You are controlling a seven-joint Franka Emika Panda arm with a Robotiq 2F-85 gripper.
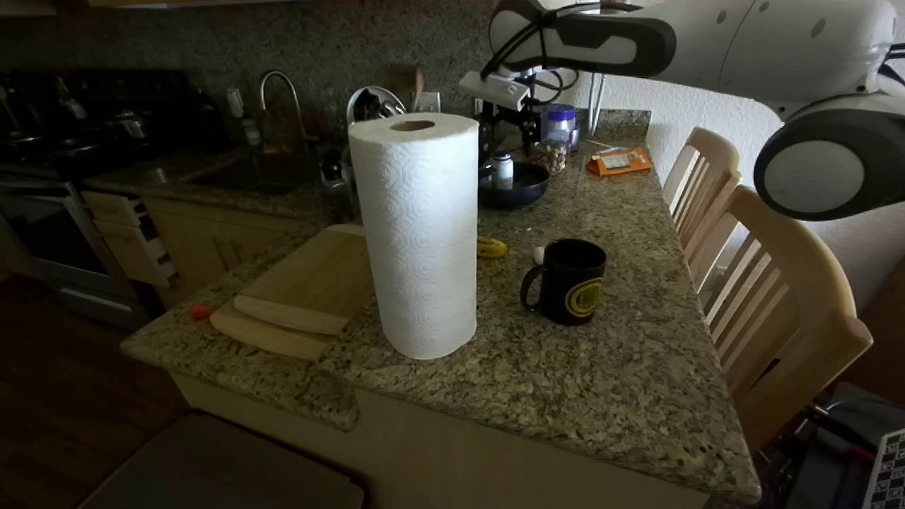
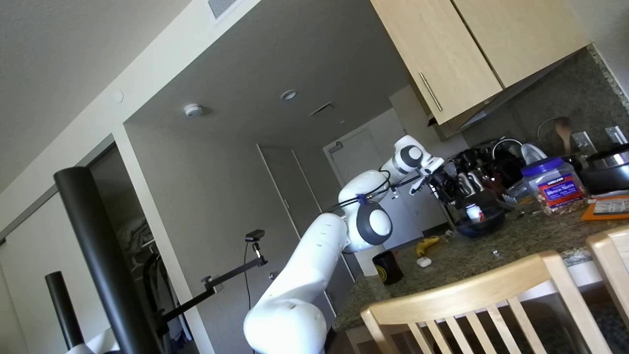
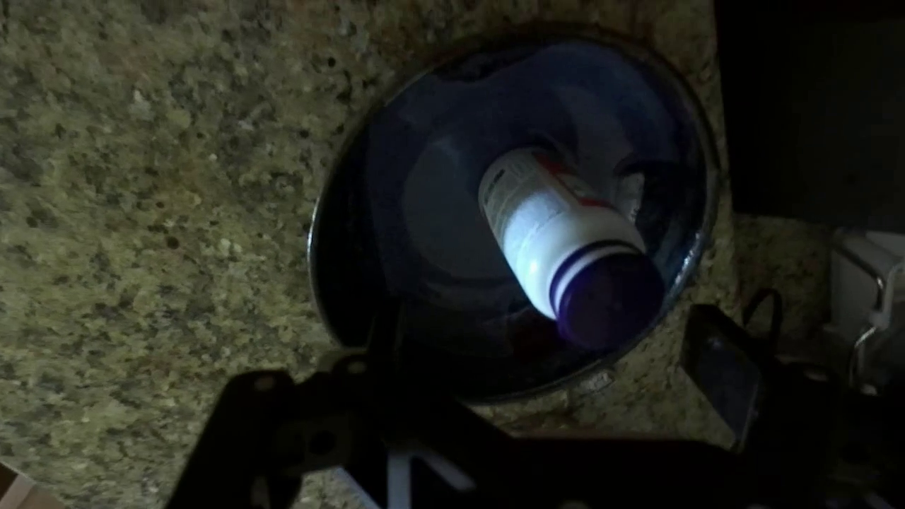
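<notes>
A white bottle (image 3: 543, 229) with a dark purple lid (image 3: 611, 298) stands inside a dark, glossy bowl (image 3: 428, 110) in the wrist view. Exterior view 1 shows the same bottle (image 1: 503, 172) and bowl (image 1: 517, 195) far back on the counter. My gripper is open above the bowl, its dark fingers (image 3: 723, 373) spread wide to either side, and I see nothing held between them. The bottle's lid lies within the span of the fingers, nearer the right one. In exterior view 2 the bottle (image 2: 474, 213) sits in the bowl below the arm's end.
A nut jar (image 2: 557, 186) and an orange packet (image 1: 619, 161) are close to the bowl. Nearer the front stand a paper towel roll (image 1: 420, 237) and a black mug (image 1: 574, 284), with a banana (image 1: 491, 247) behind. Bare counter lies left of the bowl in the wrist view.
</notes>
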